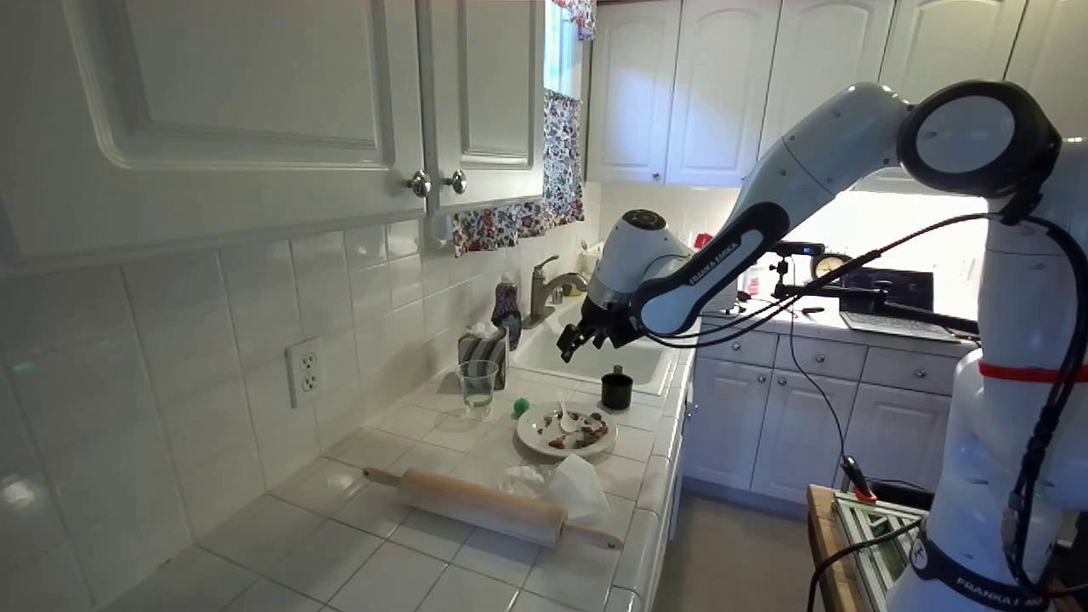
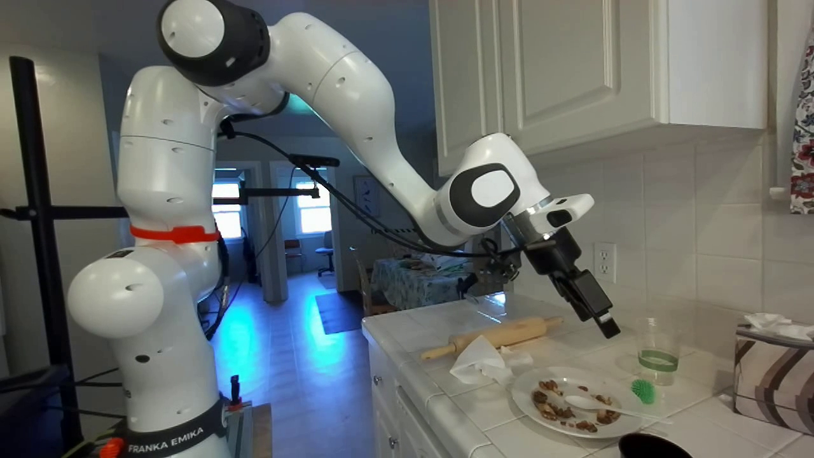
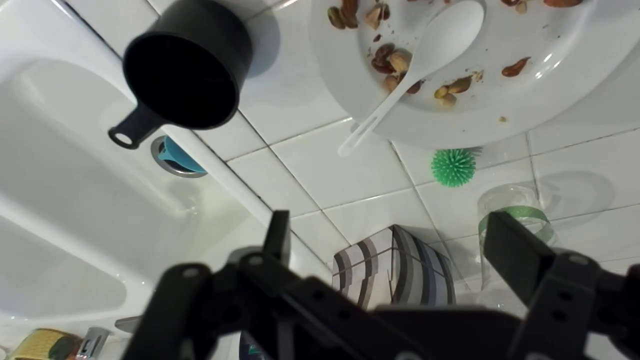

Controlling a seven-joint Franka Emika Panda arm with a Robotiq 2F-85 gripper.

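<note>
My gripper hangs open above the counter, its fingers wide apart and nothing held between them. Below it in the wrist view lie a white plate (image 3: 528, 111) with scattered nuts and a white spoon (image 3: 441, 45), whose handle crosses the rim. A spiky green ball (image 3: 454, 167) rests beside the plate. Near one finger's line of sight stands a clear cup (image 3: 510, 201) with a green band, partly hidden by that finger. The black cup (image 3: 186, 66) with a handle stands at the sink's edge. A striped tissue box (image 3: 393, 267) shows between the fingers, farther down.
A wooden rolling pin (image 1: 479, 505) and crumpled white paper (image 1: 579, 490) lie on the near counter. The sink (image 1: 648, 359) opens beyond the black cup, with a faucet (image 1: 541, 291) and a dark bottle (image 1: 507, 306) by the wall. Bare tile lies left of the rolling pin.
</note>
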